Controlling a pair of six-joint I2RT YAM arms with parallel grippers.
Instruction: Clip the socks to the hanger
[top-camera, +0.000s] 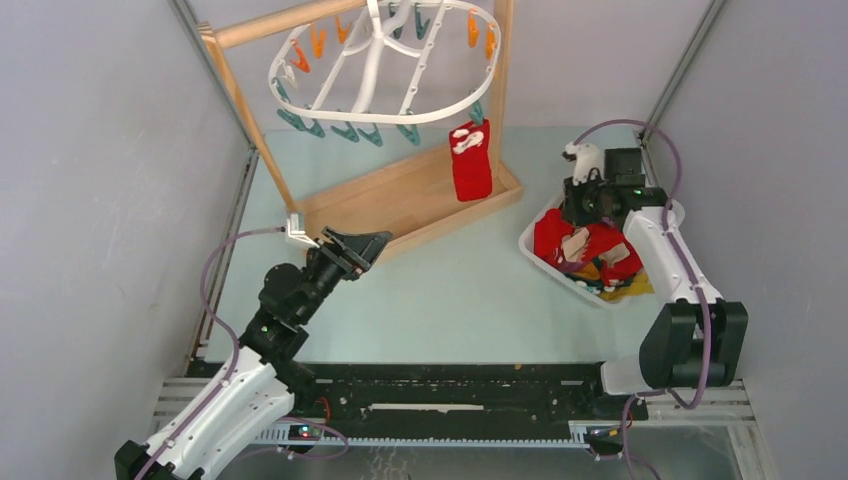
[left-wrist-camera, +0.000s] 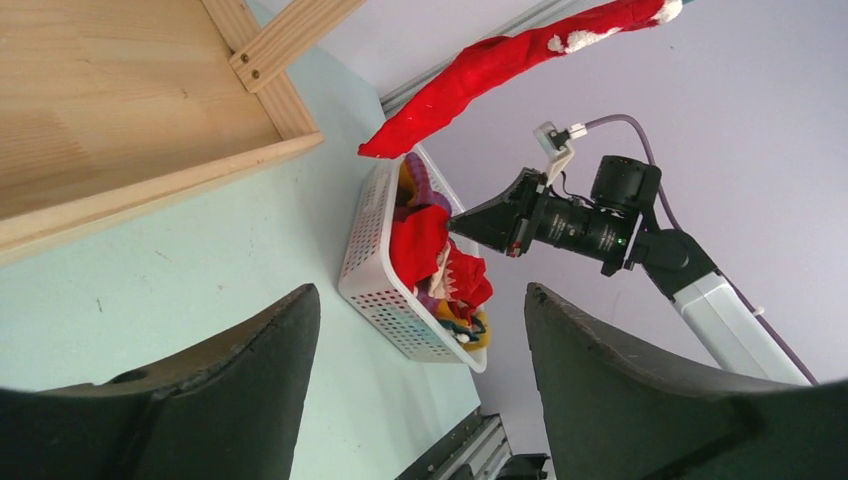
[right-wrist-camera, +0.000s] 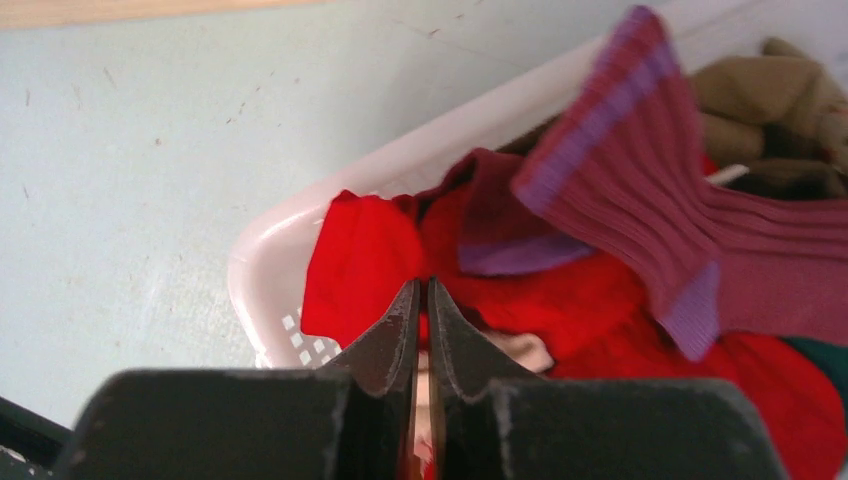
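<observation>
The white hanger (top-camera: 385, 115), carrying teal and orange clips, hangs from the wooden frame. One red sock with white marks (top-camera: 471, 175) dangles from a teal clip (top-camera: 476, 112) on its right side. Low and left of it, my left gripper (top-camera: 374, 254) stands open and empty, its black fingers (left-wrist-camera: 285, 345) apart in the left wrist view. Over the white basket (left-wrist-camera: 385, 295) is my right gripper (top-camera: 572, 217); its fingertips (right-wrist-camera: 408, 310) are shut on a red sock (right-wrist-camera: 365, 255), which still lies against the other socks.
A striped purple sock (right-wrist-camera: 640, 180) and several more socks fill the basket. The frame's wooden tray base (top-camera: 430, 238) stands behind my left gripper. Open table (top-camera: 450, 310) lies between the two arms.
</observation>
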